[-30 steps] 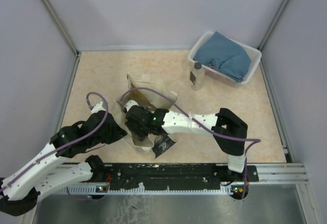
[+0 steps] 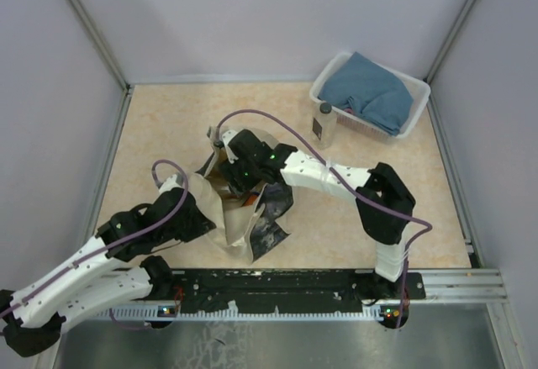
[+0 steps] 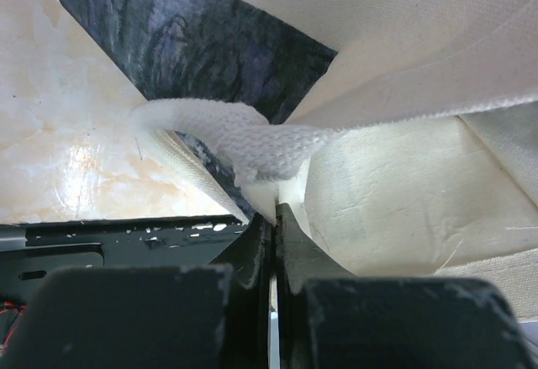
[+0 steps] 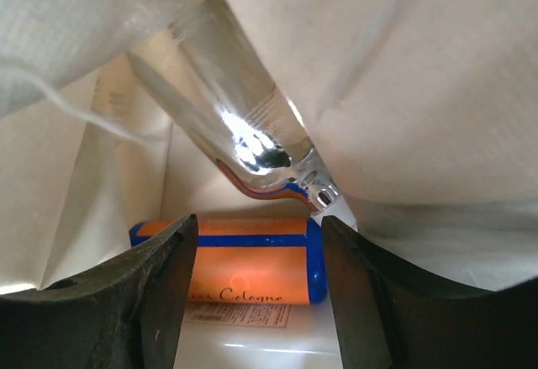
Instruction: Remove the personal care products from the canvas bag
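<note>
The canvas bag (image 2: 239, 228), cream with a dark patterned panel, lies with its mouth spread on the table. At its near left edge my left gripper is shut, with the bag's white woven strap (image 3: 269, 150) pinched at its tips. My right gripper reaches into the bag, fingers apart. Between and just beyond its fingers lies an orange box with blue edges (image 4: 244, 268), marked "Cologne", not gripped. A clear bottle (image 4: 244, 125) rests behind the box, partly covered by a canvas fold. A pale dark-capped bottle (image 2: 324, 127) stands outside the bag.
A white basket (image 2: 418, 100) holding a blue cloth (image 2: 366, 93) sits at the back right, close to the pale bottle. Bare table (image 2: 378, 226) extends to the right of the bag. Loose canvas folds (image 4: 403, 75) crowd the right gripper.
My right gripper was over the bag's near part, and has now risen toward its back and slightly rightward over the opening. The left arm has moved down a little.
</note>
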